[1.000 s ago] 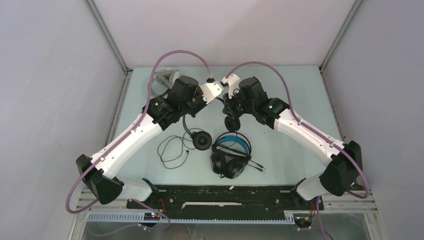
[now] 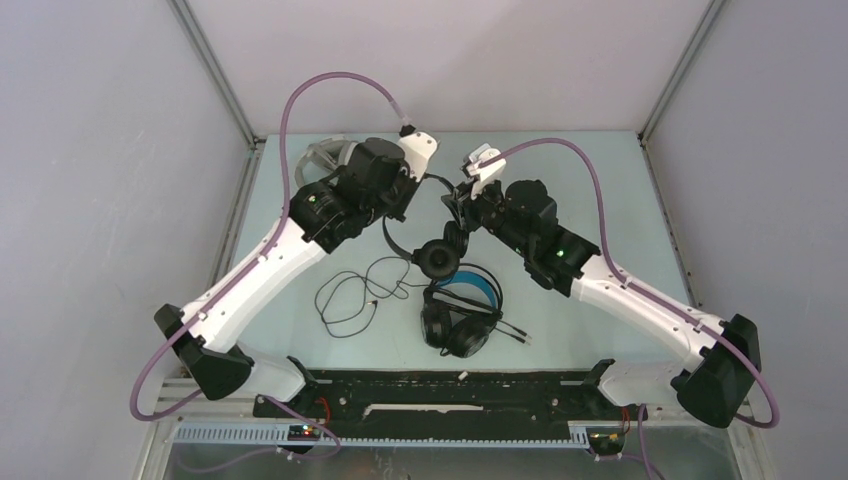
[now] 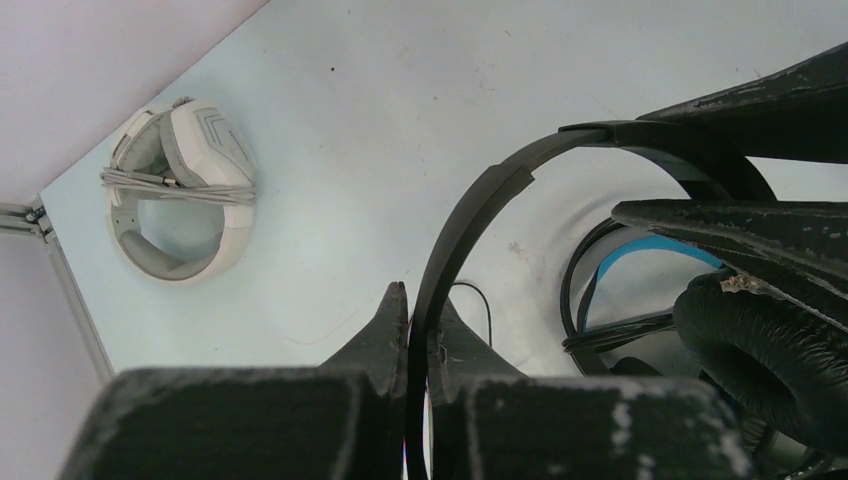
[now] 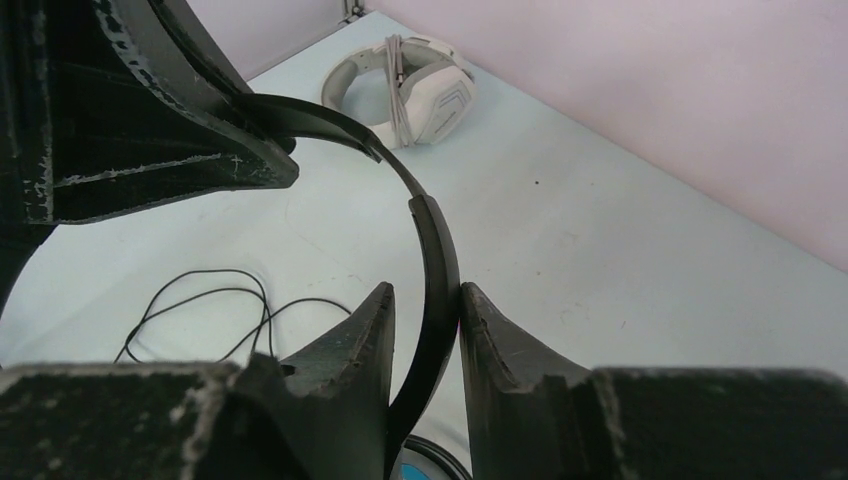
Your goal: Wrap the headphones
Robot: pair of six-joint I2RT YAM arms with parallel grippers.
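Observation:
A black headset (image 2: 438,259) is held in the air between both arms, its band (image 3: 480,205) arching. My left gripper is shut on the band. My right gripper has the band between its fingers; whether they press on it is unclear. In the top view a thin black cable (image 2: 355,320) lies loosely looped on the table beneath, left of a second black headset (image 2: 465,335) with a blue band, which rests with its cable bundled.
A white headset (image 3: 230,165) with bundled cable lies at the back left of the table. The right part of the table is clear. Walls border the back and sides.
Both arms have shifted the held headset; my right arm moved right and toward the front, the left slightly up in the top view. The hanging earcups moved right and back.

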